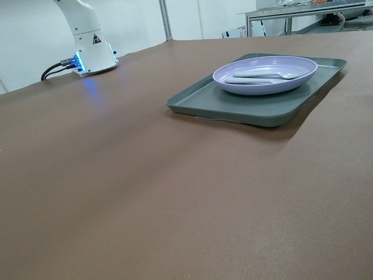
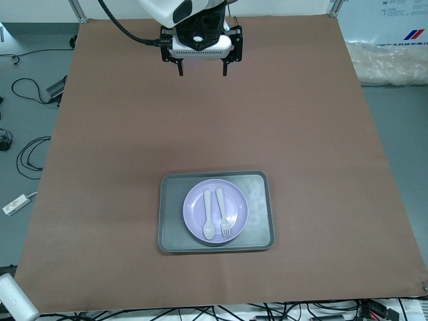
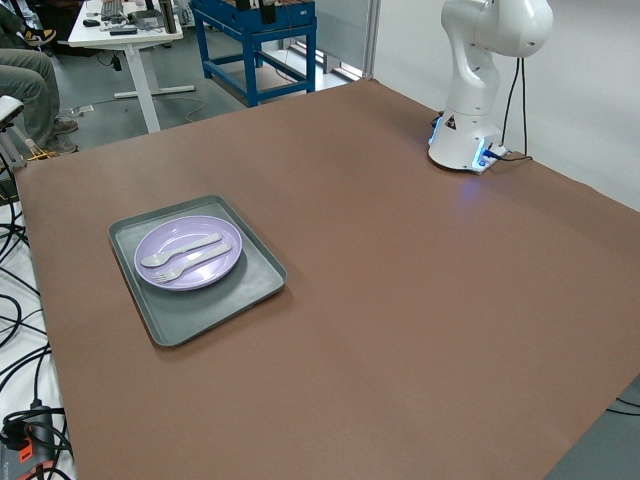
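A grey-green tray (image 2: 170, 207) lies at the near middle of the brown table (image 2: 221, 120). On it sits a lilac plate (image 2: 238, 204) holding a white spoon (image 2: 208, 229) and, to its right in the left view, a white fork (image 2: 224, 221), side by side. My gripper (image 2: 203, 70) hangs at the far edge of the table in the left view, well away from the tray, its two fingers apart with nothing seen between them. In the top view only the arm's lower part shows; in the right view my gripper's fingertips also show at the top edge.
The table around the tray is clear. The arm's base (image 3: 465, 140) stands at the table's edge by a white wall (image 3: 590, 100). Cables (image 2: 33, 160) lie off the table, and a plastic-wrapped item (image 2: 388, 63) is beyond its far right.
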